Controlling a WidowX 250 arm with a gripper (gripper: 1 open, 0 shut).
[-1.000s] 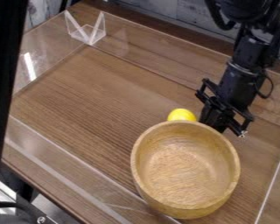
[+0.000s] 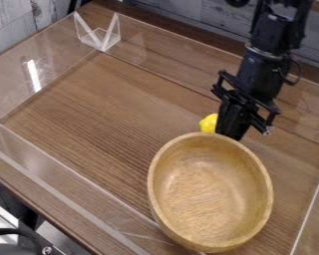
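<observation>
A large tan oval bowl (image 2: 209, 194) sits on the wooden table at the lower right. A yellow round object (image 2: 210, 124) lies just behind its rim, partly hidden by the black gripper (image 2: 231, 129), whose tip is down at the bowl's back edge beside it. The gripper looks shut; nothing clearly shows between its fingers, though the tip is small and dark.
The table (image 2: 83, 129) is bare across the left and middle. A clear wire-like or plastic holder (image 2: 99, 35) stands at the back left. The table's back edge and a grey wall run along the top right.
The arm and gripper have shifted slightly left, toward the yellow object, which is now more covered. The bowl looks nearly unmoved.
</observation>
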